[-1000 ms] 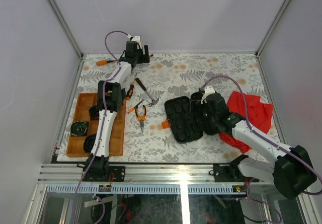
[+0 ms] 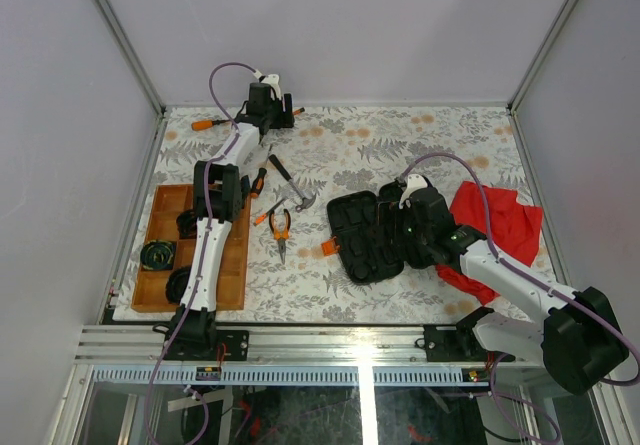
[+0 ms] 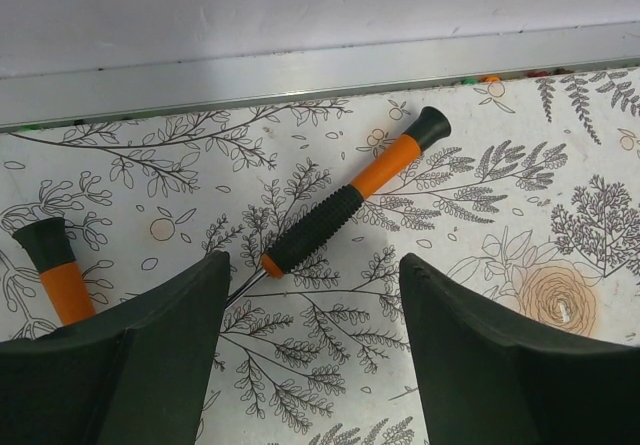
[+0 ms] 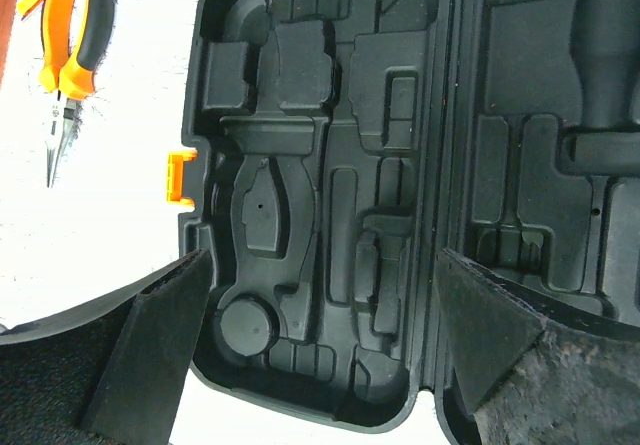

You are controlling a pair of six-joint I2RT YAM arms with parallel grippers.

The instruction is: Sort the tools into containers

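My left gripper [image 2: 284, 115] is open at the back left, over two screwdrivers. In the left wrist view a screwdriver [image 3: 318, 223] lies diagonally between and beyond its fingers; a second orange-handled screwdriver [image 3: 65, 287] is at the left. My right gripper [image 2: 394, 223] stands open, empty, above the open black tool case [image 4: 264, 205]. Orange pliers [image 2: 280, 227], a hammer [image 2: 288, 178] and smaller orange-handled tools lie mid-left on the mat. The wooden tray [image 2: 232, 285] at left holds coiled items.
A red cloth [image 2: 505, 232] lies right of the case. The mat is clear at the back centre and right. The back wall's metal rail [image 3: 200, 85] runs just behind the screwdrivers.
My left gripper has shifted very slightly at the back left. The right arm looks still.
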